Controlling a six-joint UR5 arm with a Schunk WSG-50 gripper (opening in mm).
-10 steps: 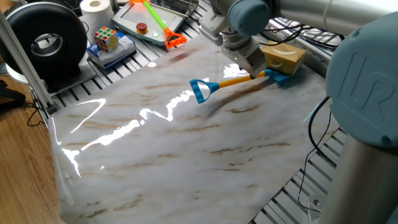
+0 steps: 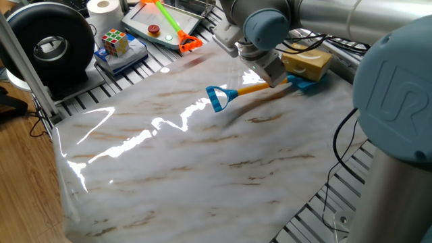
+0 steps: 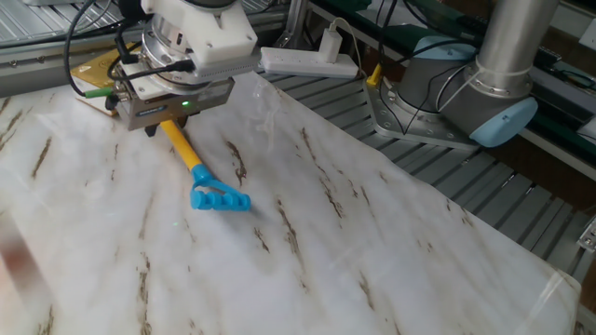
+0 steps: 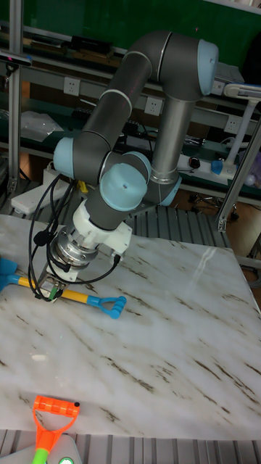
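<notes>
A toy shovel lies on the marble-patterned sheet, with a yellow shaft (image 2: 253, 88), a blue D-shaped handle (image 2: 221, 98) and a blue blade (image 2: 309, 84). In exterior view 2 the shaft (image 3: 179, 141) runs up beneath my gripper (image 3: 167, 127), and the blue handle (image 3: 220, 196) points toward the camera. My gripper is down at the shaft, partway along it; dark fingertips show close to the yellow part. Exterior view 3 also has the gripper (image 4: 51, 295) over the shaft. Whether the fingers are closed on it is hidden by the gripper body.
A yellow box (image 2: 307, 63) stands against the blade at the back edge. On the rack beyond the sheet are a green-and-orange toy (image 2: 177, 27), a control pendant (image 2: 154, 30) and a Rubik's cube (image 2: 115, 42). The rest of the sheet (image 2: 182, 182) is bare.
My gripper and wrist have shifted slightly downward and to the left in exterior view 1. The shovel shows no visible movement.
</notes>
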